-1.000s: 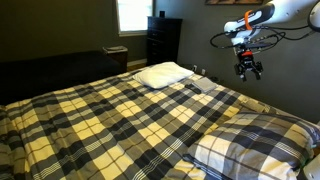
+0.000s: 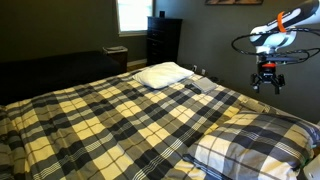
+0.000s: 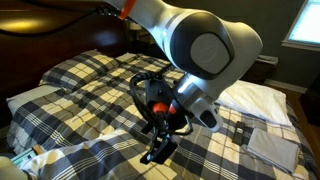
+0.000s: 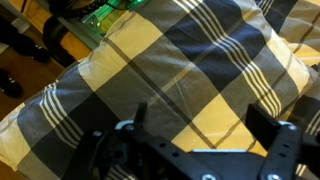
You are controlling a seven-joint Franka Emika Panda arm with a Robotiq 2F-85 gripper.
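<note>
My gripper [image 2: 267,88] hangs in the air at the right of exterior view 1, above and behind a plaid pillow [image 2: 250,146] at the near right corner of the bed. In the wrist view the gripper is open, its fingers wide apart with nothing held between them. Plaid cloth [image 4: 175,85] in dark blue, white and tan spreads below it, apart from the fingers as far as I can tell. The arm covers much of the bed in exterior view 2.
A white pillow [image 2: 160,76] lies at the bed's far side. Near it are a flat grey object [image 3: 272,148] and a small dark object [image 3: 238,132]. The middle of the plaid bedspread [image 2: 110,125] is clear. Wooden floor [image 4: 22,70] shows past the cloth's edge.
In exterior view 1 my gripper has moved right and lower, step by step. The pillows and bedspread look the same.
</note>
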